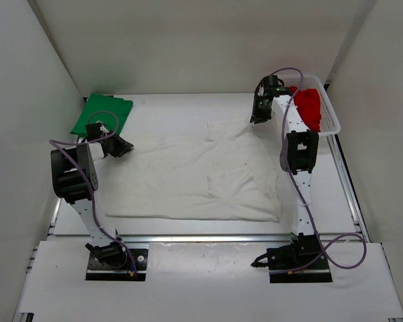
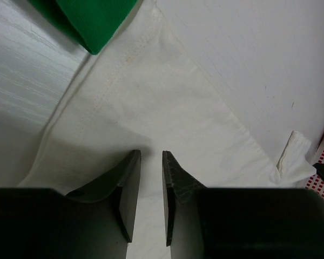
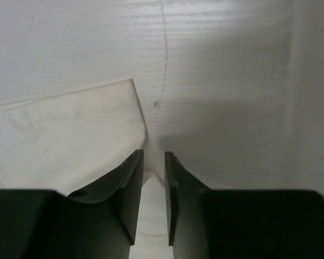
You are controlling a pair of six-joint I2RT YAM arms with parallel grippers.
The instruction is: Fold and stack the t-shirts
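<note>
A white t-shirt (image 1: 168, 174) lies spread across the table, fairly flat, with creases and a raised fold on its right half. At its upper left corner my left gripper (image 1: 129, 149) hangs low; in the left wrist view its fingers (image 2: 130, 189) are apart over the white cloth, with nothing gripped. By the shirt's upper right part is my right gripper (image 1: 255, 121). The right wrist view shows a gap between its fingers, close to a sleeve edge (image 3: 97, 110), and cloth beneath. A folded green shirt (image 1: 124, 109) rests at the back left.
A white basket (image 1: 332, 121) with red cloth (image 1: 307, 107) inside stands at the back right, right beside my right arm. Bare table (image 1: 174, 111) shows behind the shirt and along its right side.
</note>
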